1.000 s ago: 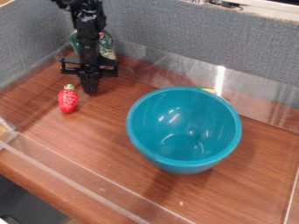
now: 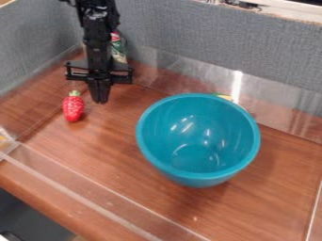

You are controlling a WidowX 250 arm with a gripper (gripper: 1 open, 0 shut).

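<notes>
My black gripper (image 2: 100,92) hangs low at the back left, its fingers shut with nothing visible between them. Just in front of it and a little left, a red strawberry (image 2: 73,108) with a green top lies on the wooden floor. A large teal bowl (image 2: 199,141) stands empty to the right. Behind the gripper, a can or bottle (image 2: 117,47) with green, white and red markings is partly hidden by the arm.
Grey padded walls (image 2: 214,56) bound the back and left, with clear plastic edging along the base. A small yellow object, barely visible, is behind the bowl. The wooden floor (image 2: 151,207) at the front is clear.
The gripper has shifted slightly forward and toward the right, staying near the strawberry. The strawberry and bowl have not visibly moved.
</notes>
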